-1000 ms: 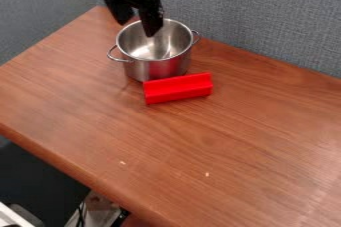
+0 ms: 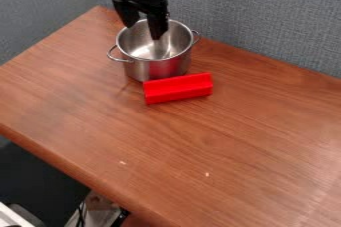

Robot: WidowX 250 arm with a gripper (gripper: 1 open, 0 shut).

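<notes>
A black gripper hangs over a steel pot at the back of the wooden table, its fingers apart, one at the pot's left rim and the other above the pot's opening. Whether it touches the pot is unclear. A red block lies just in front of the pot, toward the right.
The wooden table is clear in front and to the right. Grey padded walls stand behind it. Past the table's lower left edge are a dark floor and some equipment.
The gripper has shifted to the right over the pot from its place at the upper left. The pot and red block look unmoved.
</notes>
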